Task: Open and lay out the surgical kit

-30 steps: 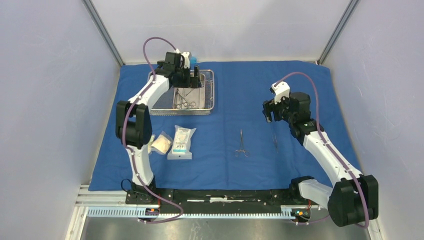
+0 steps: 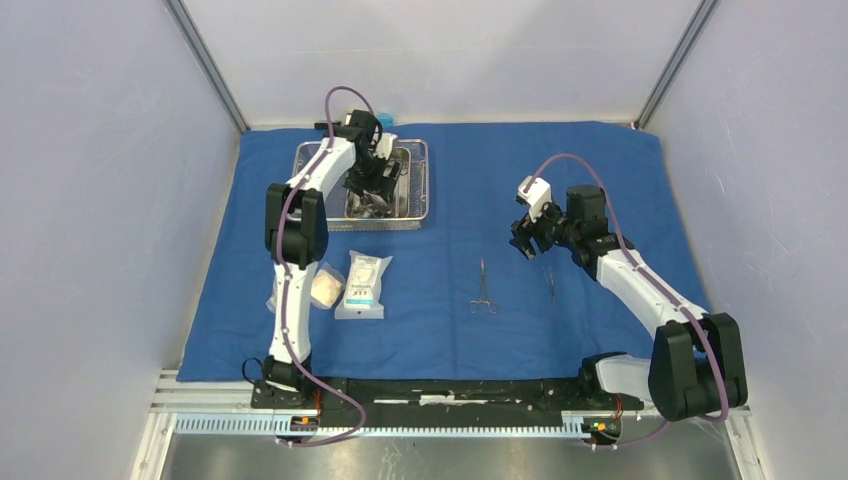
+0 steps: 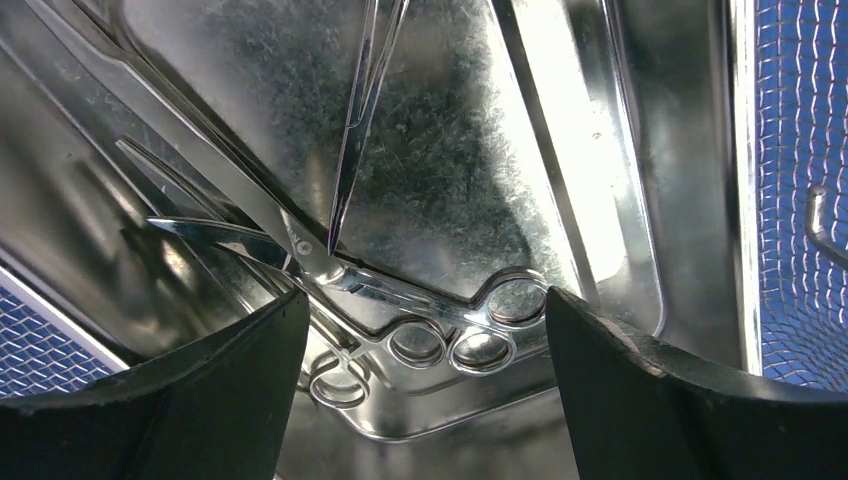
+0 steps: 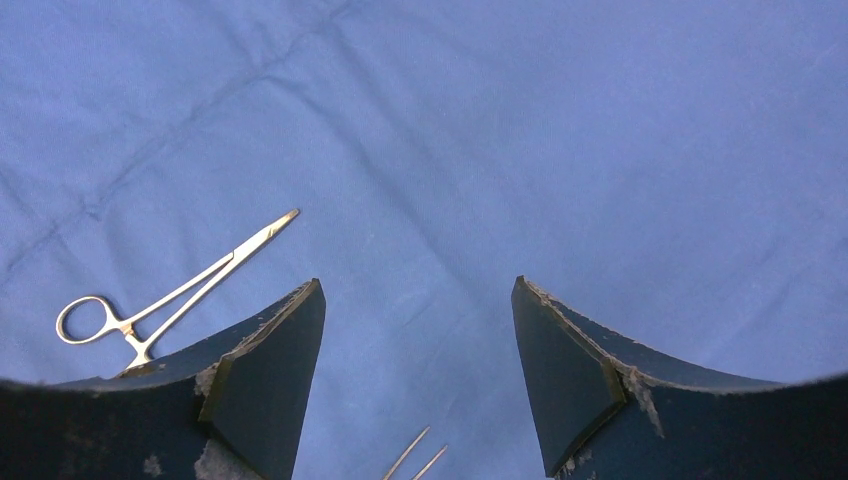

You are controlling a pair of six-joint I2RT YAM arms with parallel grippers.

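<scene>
My left gripper stands open above the metal tray (image 3: 420, 150) inside the wire basket (image 2: 427, 180). Its fingertips sit on either side of the ring handles of scissors (image 3: 390, 288); nothing is held. Another ring-handled instrument (image 3: 340, 380) lies crossed under the scissors, and thin tweezers (image 3: 362, 110) point down toward their pivot. Over the blue cloth on the right, my right gripper is open and empty. A needle-holder-like clamp (image 2: 484, 290) lies on the cloth to its left. Tweezer tips (image 4: 405, 455) show between its fingers at the view's lower edge, well below.
Left of centre on the cloth lie a white sealed package (image 2: 362, 285) and a smaller bag with cream contents (image 2: 326, 287). The blue cloth (image 2: 460, 180) between basket and right arm is clear toward the back. The basket's wire walls surround my left gripper.
My left gripper has moved nearer the front of the tray, over the instruments' handles. The right gripper has shifted left and slightly toward the front, staying over the cloth.
</scene>
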